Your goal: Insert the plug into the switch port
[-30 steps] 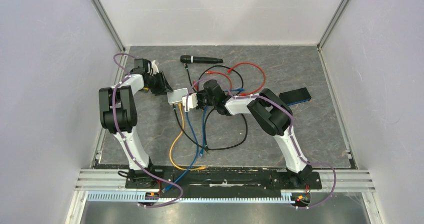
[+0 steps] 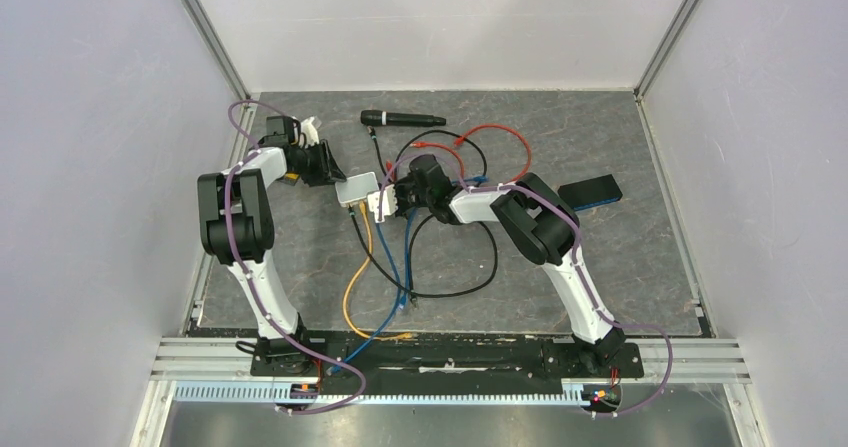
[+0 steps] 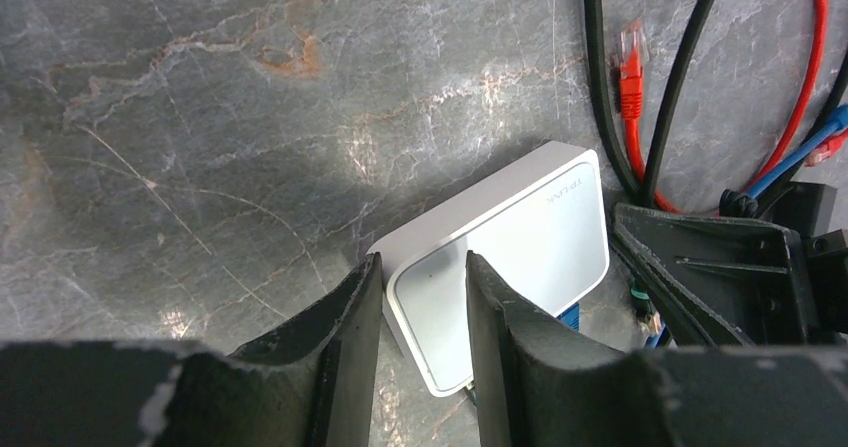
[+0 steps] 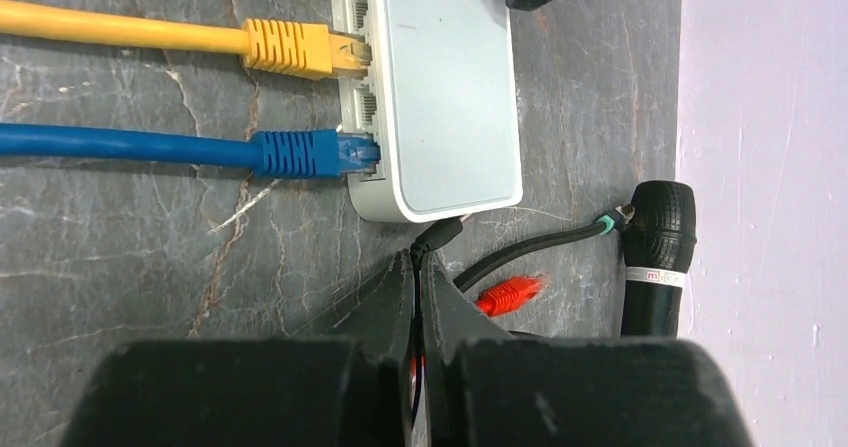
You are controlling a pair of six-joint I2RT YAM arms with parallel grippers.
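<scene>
The white switch (image 2: 357, 188) (image 4: 450, 87) lies mid-left on the table, with a yellow plug (image 4: 290, 49) and a blue plug (image 4: 310, 154) at its ports; a further connector sits at the top edge of the right wrist view. My left gripper is part open at the switch's near end, its fingertips against that corner. My right gripper is shut beside the switch, fingertips meeting just below its end in the right wrist view; a thin dark strand shows along the finger seam, and I cannot tell whether it is held.
A black microphone (image 2: 400, 118) lies behind the switch, red cables (image 2: 520, 142) and black cables loop around the right arm, and a black slab (image 2: 590, 191) lies at the right. The table's front left and right are fairly clear.
The switch has shifted very slightly toward the back in the top view, and the right gripper has moved a few pixels. The left arm looks almost unchanged.
</scene>
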